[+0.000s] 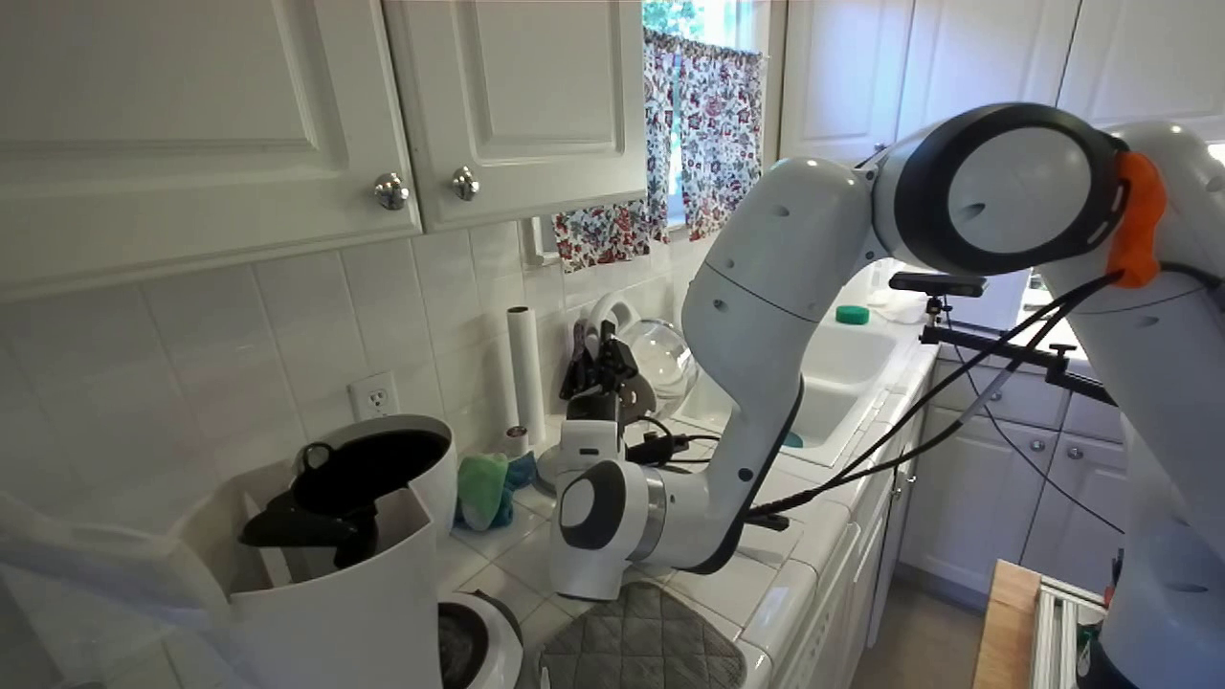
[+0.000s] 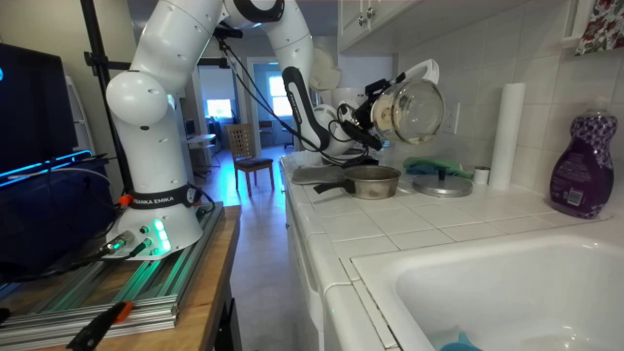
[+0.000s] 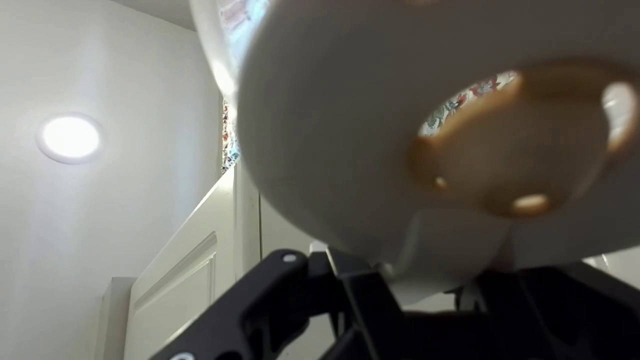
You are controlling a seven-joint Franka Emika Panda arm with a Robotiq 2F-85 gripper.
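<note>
High over the counter, my gripper [image 2: 380, 107] is shut on a clear glass carafe with a white handle. The glass body [image 2: 419, 111] is tipped over, with its handle [image 2: 430, 69] uppermost. In exterior view 1 the carafe [image 1: 666, 366] shows partly behind the black gripper [image 1: 611, 358]. Close to the wrist camera, the carafe's blurred pale part [image 3: 336, 150] fills much of the view, above my gripper; the exact grip contact is hidden. A metal saucepan [image 2: 377, 183] with a black handle stands on the tiles below, its contents out of sight.
A saucepan lid [image 2: 442, 185], cloths [image 2: 433, 166] and a paper roll [image 2: 507, 137] are along the wall. A purple bottle [image 2: 583, 166] stands by the sink [image 2: 380, 263]. The open white coffee maker [image 1: 345, 609] occupies the near left. Tiles before the sink are clear.
</note>
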